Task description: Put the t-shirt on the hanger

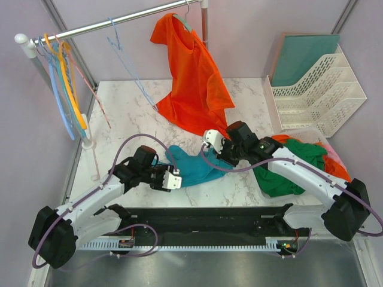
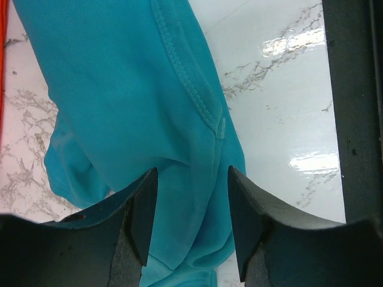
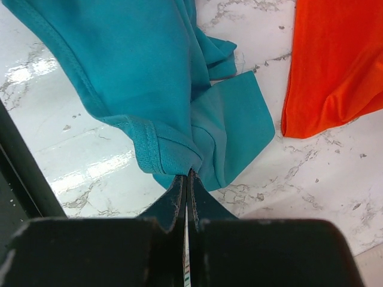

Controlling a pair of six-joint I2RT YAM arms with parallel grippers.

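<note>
A teal T-shirt [image 1: 194, 169] lies crumpled on the marble table between the grippers. My left gripper [image 1: 163, 176] hangs over its left part; in the left wrist view its fingers [image 2: 131, 221] stand apart above the fabric, holding nothing. My right gripper is shut at the shirt's folded edge; whether fabric is pinched is hard to tell. A light-blue hanger [image 1: 128, 64] hangs on the rail [image 1: 96, 27], beside an orange T-shirt [image 1: 185, 84] on its own hanger.
Several coloured hangers [image 1: 69, 89] hang at left. A bin of green and orange clothes [image 1: 290, 170] stands at right, with a white basket [image 1: 314, 95] behind it. The black table edge runs along the front.
</note>
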